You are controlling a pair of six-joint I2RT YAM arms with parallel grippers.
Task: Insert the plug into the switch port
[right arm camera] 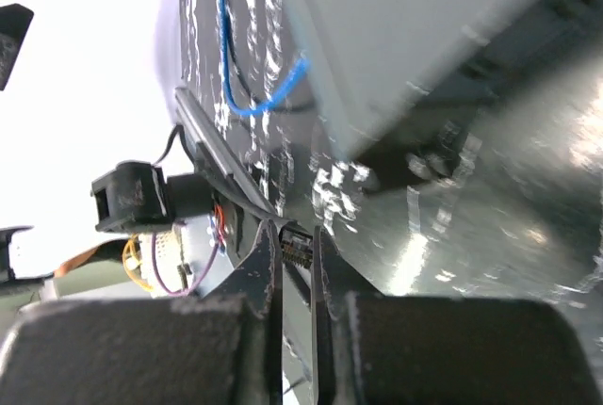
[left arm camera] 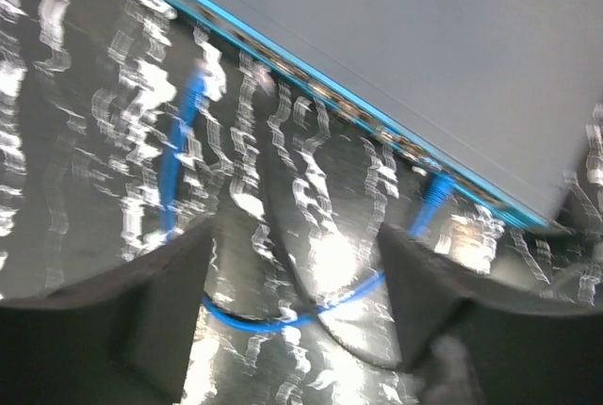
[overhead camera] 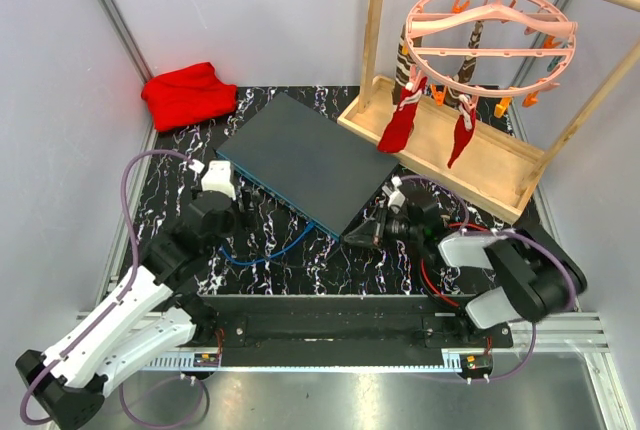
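Observation:
The dark grey switch (overhead camera: pixel 305 155) lies diagonally on the marbled table, its port edge (left arm camera: pixel 320 85) facing front-left. A blue cable (overhead camera: pixel 260 260) loops from that edge near its right end. In the left wrist view, a blurred upright blue cable piece and a dark cable also show. My left gripper (overhead camera: pixel 230 205) is above the table in front of the switch's port edge, its fingers apart with nothing visible between them. My right gripper is shut on a small dark object, likely the black cable's plug, near the switch's front-right corner (overhead camera: pixel 340 235).
A red cloth (overhead camera: pixel 190 100) lies at the back left. A wooden rack (overhead camera: pixel 535 150) with a pink hanger and hanging socks stands at the back right. Red cables (overhead camera: pixel 430 280) lie under the right arm.

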